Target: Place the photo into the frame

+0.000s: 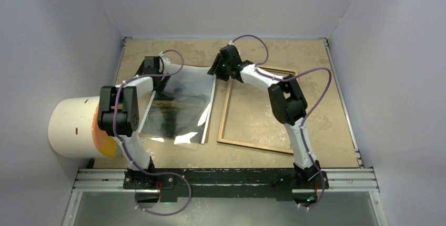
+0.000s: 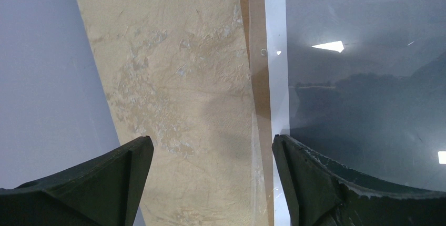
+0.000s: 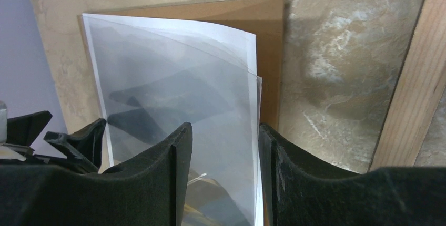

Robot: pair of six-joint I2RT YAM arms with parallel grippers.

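Observation:
The dark photo with a white border lies on the left half of the table, bowing up toward its far right corner. A clear sheet covers it, a little askew at the far right corner, and a brown backing board shows beneath. At the photo's left edge, my left gripper stands part open, one fingertip over the white border and the other over bare table. My right gripper is part open at the far right corner, its right finger against the sheet's right edge. Neither gripper has anything clamped. The empty wooden frame lies to the right.
A white cylinder with an orange and yellow end stands at the left, close to my left arm. A narrow strip of table separates the board from the frame. Free table lies to the frame's right.

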